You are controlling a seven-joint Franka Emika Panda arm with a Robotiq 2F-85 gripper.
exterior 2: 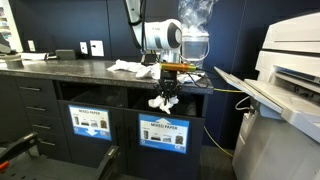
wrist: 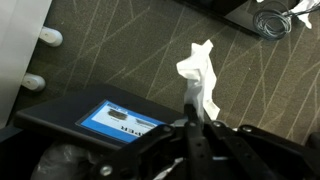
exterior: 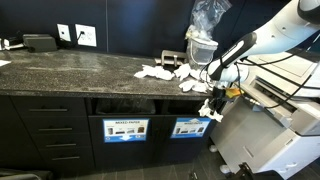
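My gripper [exterior 2: 170, 95] is shut on a crumpled white paper [wrist: 200, 78], which hangs from the fingertips. In exterior view 2 the paper [exterior 2: 162, 103] is in front of the upper part of the right-hand bin, just below the counter's edge. Exterior view 1 has the same paper [exterior: 208, 109] near the counter's right end. Two bins carry blue-and-white labels: a left label [exterior: 125, 130] and a right label [exterior: 188, 127], the latter reading "Mixed paper". The wrist view has the floor below the paper and one bin label [wrist: 120, 119] beside it.
More white papers [exterior: 155, 72] lie on the dark counter [exterior: 80, 80], near a clear plastic bag [exterior: 204, 30]. A large pale machine [exterior 2: 280, 120] stands to the right of the bins. Carpeted floor [wrist: 130, 50] is open in front.
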